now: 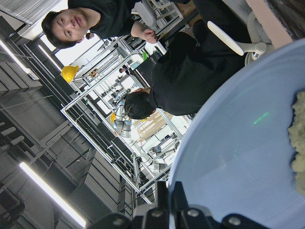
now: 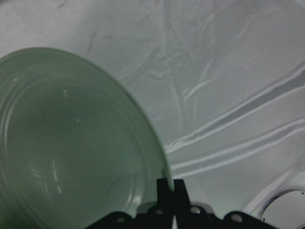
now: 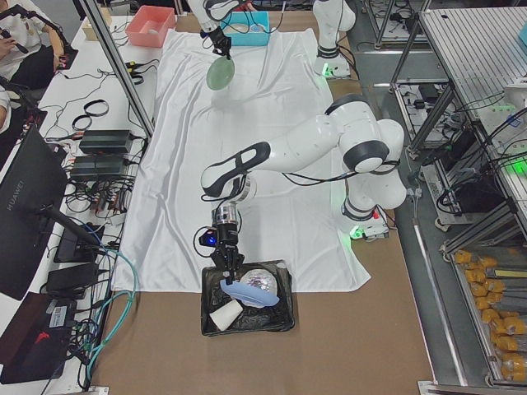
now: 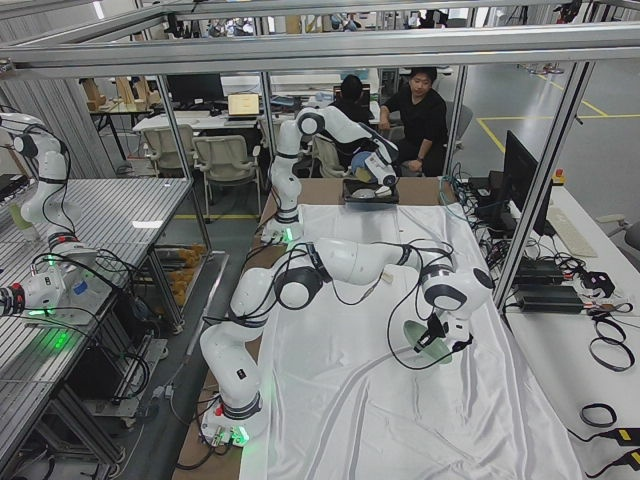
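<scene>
My left gripper (image 3: 228, 275) is shut on the rim of a light blue plate (image 3: 252, 294), tilted over a black-lined bin (image 3: 277, 318). In the left wrist view the plate (image 1: 228, 162) has pale crumbly stuff (image 1: 298, 143) on it. The bin also holds a white item (image 3: 225, 316) and a silvery round thing (image 3: 260, 276). At the other end, my right gripper is shut on the rim of a green plate (image 2: 76, 138), above the white cloth (image 3: 239, 140).
A pink bin (image 3: 151, 26) and a blue bin (image 3: 254, 33) stand at the far end. Cables and monitors line one side. Two people (image 4: 415, 120) sit behind the black bin. The middle of the cloth is clear except for a small pale beige item.
</scene>
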